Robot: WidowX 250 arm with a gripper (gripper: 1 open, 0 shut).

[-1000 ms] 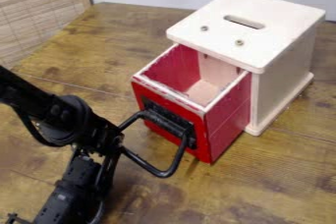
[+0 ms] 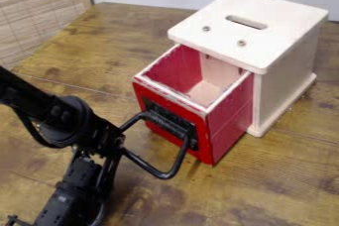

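A white wooden box [image 2: 284, 71] with a slotted top stands on the wooden table, its red-fronted drawer [image 2: 224, 126] pulled out toward the lower left. The drawer's pale interior looks empty. My black gripper [image 2: 172, 134] is at the drawer front, its looped black fingers around the dark handle area; whether it is shut on the handle I cannot tell. The black arm reaches in from the left.
The table [image 2: 265, 190] is bare in front and to the right. A slatted wooden panel [image 2: 34, 12] stands at the back left, with a pale wall behind the box.
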